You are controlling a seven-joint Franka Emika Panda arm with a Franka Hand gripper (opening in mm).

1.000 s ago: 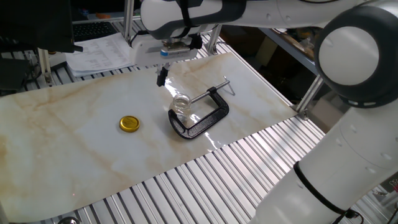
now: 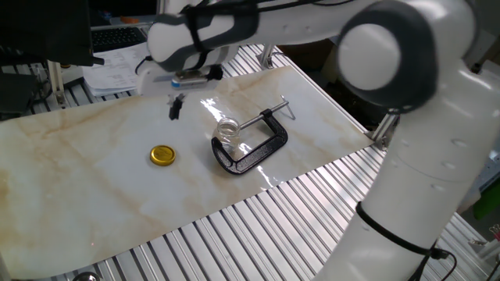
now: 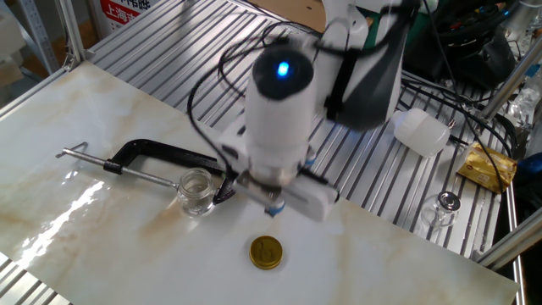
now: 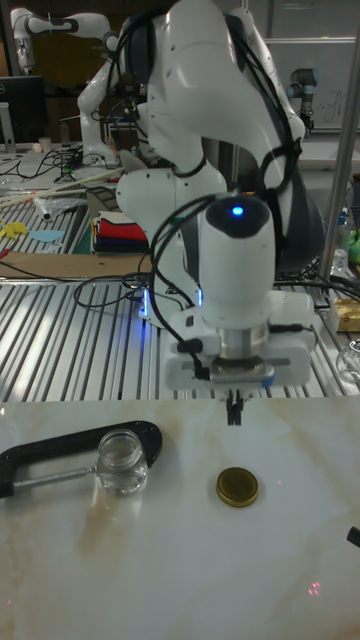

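A round gold lid [image 2: 162, 155] lies flat on the marble-patterned board, also seen in the second view as a lid [image 3: 266, 252]. A small clear glass jar [image 3: 196, 191] stands upright at the end of a black C-clamp [image 2: 250, 156], whose screw points at it. My gripper [image 2: 176, 108] hangs above the board, behind the lid in the first view. In the third view the gripper [image 4: 234, 412] shows its dark fingers close together, with nothing seen between them. The lid [image 4: 236, 486] is nearer that camera, apart from the fingers. In the second view the hand hides the fingertips.
The marble board [image 2: 78, 187] is clear left of the lid. A slatted metal table [image 2: 226, 242] surrounds it. Off the board sit a white bottle [image 3: 421, 132], a gold packet [image 3: 487, 166] and another small glass jar [image 3: 442, 207]. Papers [image 2: 117, 66] lie behind.
The arm has swung left in the first view, carrying the gripper from near the jar toward the lid's side, slightly lower. The lid, jar and clamp have stayed put.
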